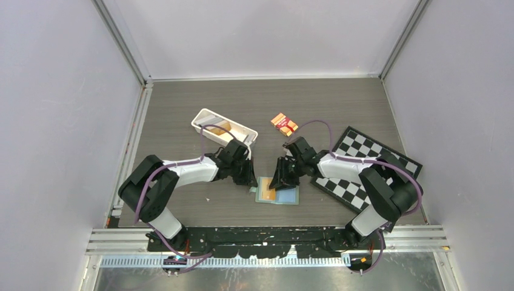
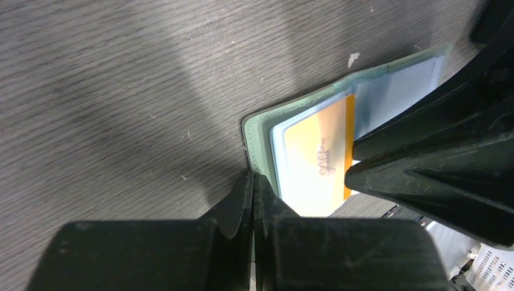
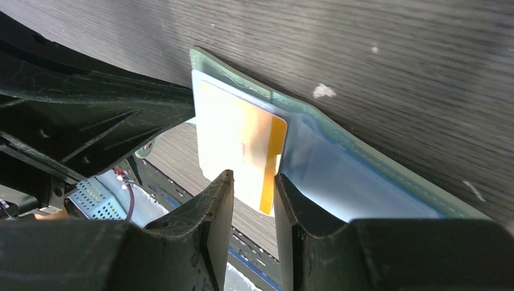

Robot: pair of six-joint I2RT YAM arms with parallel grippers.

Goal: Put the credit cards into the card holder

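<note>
An orange-and-cream card (image 3: 242,130) lies mostly under a clear pocket of the pale green card holder (image 1: 276,202), only its orange edge strip standing out. The holder lies unfolded on the table, with a second clear pocket on its right half. At the holder's left edge my left gripper is shut, its fingers pinching that edge. My right gripper is slightly open above the holder. One of its fingertips is at the card's orange edge, and in the right wrist view the card lies beneath the gap between them.
A white basket (image 1: 202,111) with several cards stands behind the left arm. Farther back lies a small red-and-yellow packet (image 1: 284,124). The checkerboard (image 1: 363,148) lies partly under the right arm. Table space left of the holder is clear.
</note>
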